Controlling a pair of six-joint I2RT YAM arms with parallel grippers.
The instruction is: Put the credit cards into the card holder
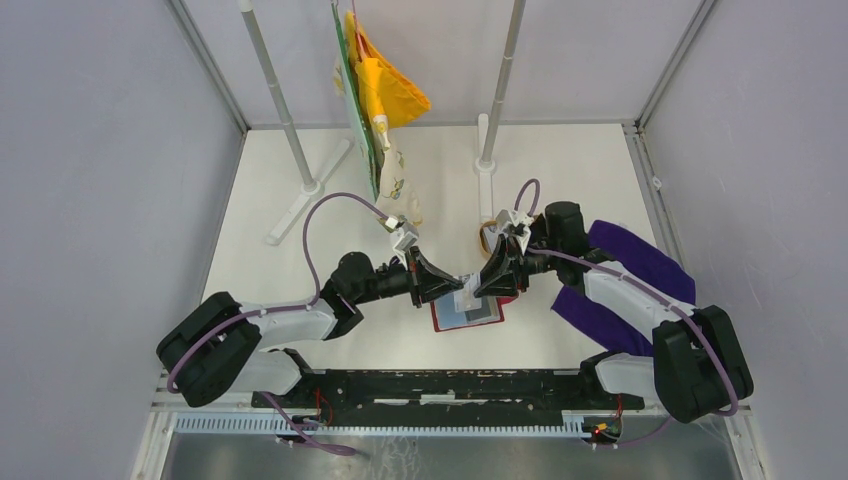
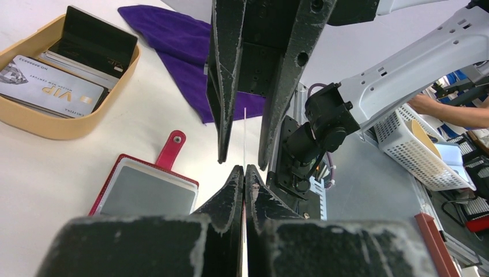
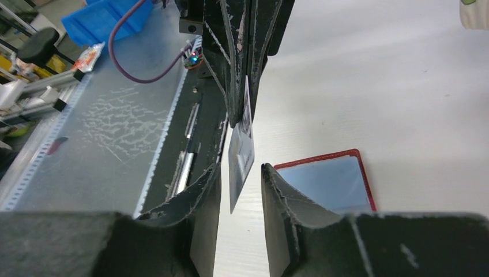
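A thin whitish card (image 3: 240, 151) is held edge-on in the right wrist view, with my left gripper shut on one end of it. My right gripper has its fingers spread apart around the card's other end, a gap showing on its far side. From above, the card (image 1: 467, 294) bridges the two grippers over the card holder. That red-edged card holder (image 2: 146, 187) lies open on the table, with a red snap strap. More cards (image 2: 49, 86), one marked VIP and one black, rest in a tan container at the upper left of the left wrist view.
The tan container (image 2: 86, 122) stands behind the card holder. A purple cloth (image 1: 640, 280) covers the table's right side beneath the right arm. Yellow and green cloths (image 1: 385, 95) hang at the back. The table's left rear is bare except for the rack's white foot and pole.
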